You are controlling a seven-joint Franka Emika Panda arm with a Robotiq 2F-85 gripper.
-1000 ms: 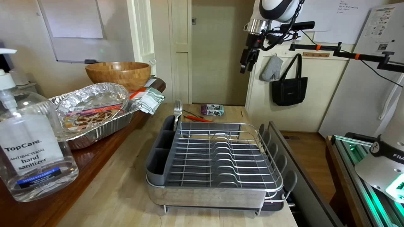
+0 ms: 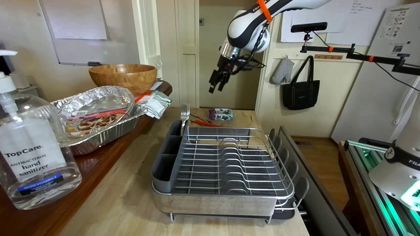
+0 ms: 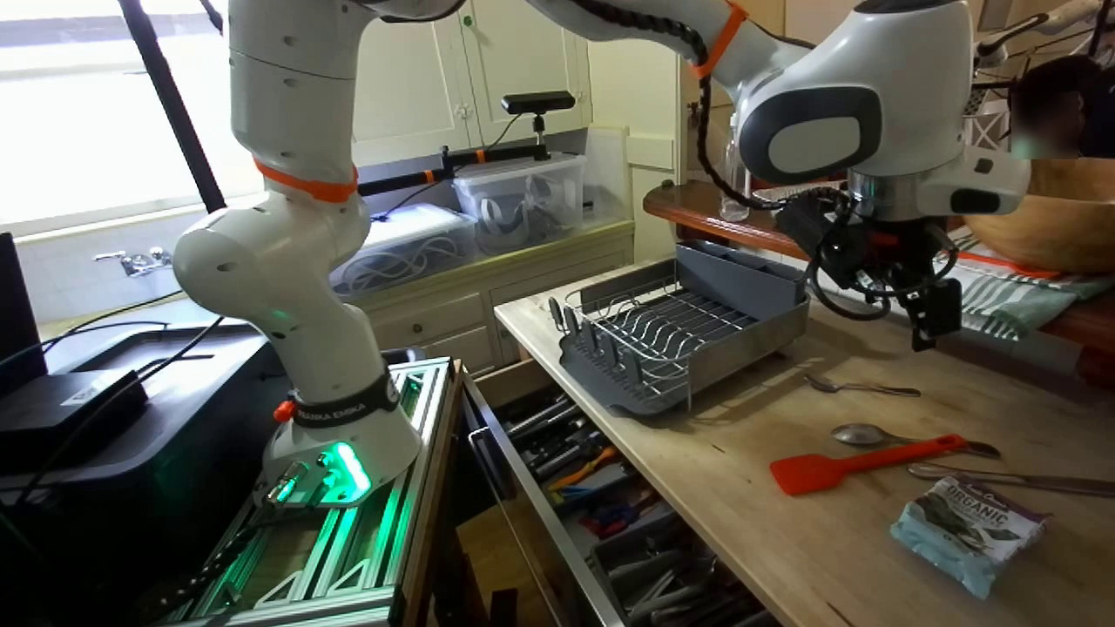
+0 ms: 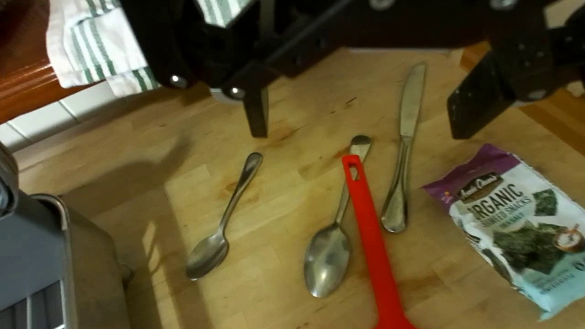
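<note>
My gripper is open and empty, held above the wooden counter, its two fingers wide apart in the wrist view. Below it on the counter lie a small spoon, a larger spoon and a table knife. A red spatula rests partly across the larger spoon's handle. To their right is a seaweed snack packet. The dish rack has a grey cutlery holder along one side, with a fork upright in its far compartment.
An open drawer full of utensils stands below the counter edge. On the raised wooden ledge are a wooden bowl, foil trays, a striped towel and a hand sanitizer bottle.
In exterior view 1 the arm and gripper have swung left and somewhat lower, now standing above the far end of the counter. The rack and counter items look unmoved.
</note>
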